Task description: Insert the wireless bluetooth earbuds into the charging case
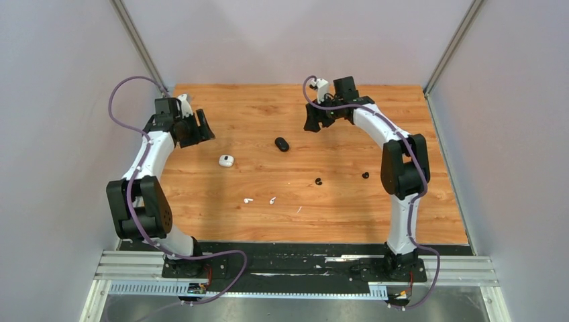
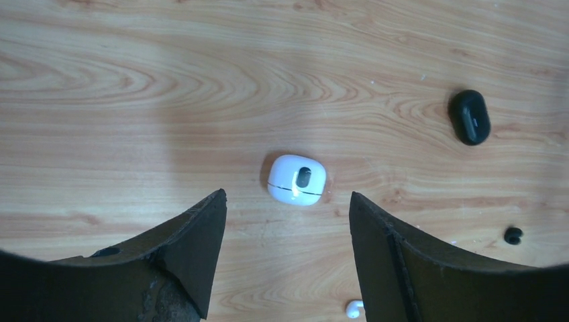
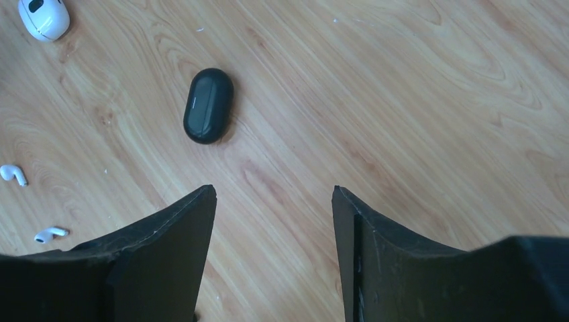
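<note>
A white charging case with a dark oval mark lies closed on the wooden table, just beyond my left gripper in the left wrist view. That gripper is open and empty. Toward the table's middle rests a black case, also closed; in the right wrist view it sits past my right gripper, which is open with bare wood between its fingers. Two white stemmed earbuds, both left of centre, lie nearer the front. Two black earbuds, one central and one farther right, lie apart.
A thin white sliver lies near the front of the wooden table. Between the scattered items the surface is clear. Walls stand close on both sides, and a purple cable runs along each arm.
</note>
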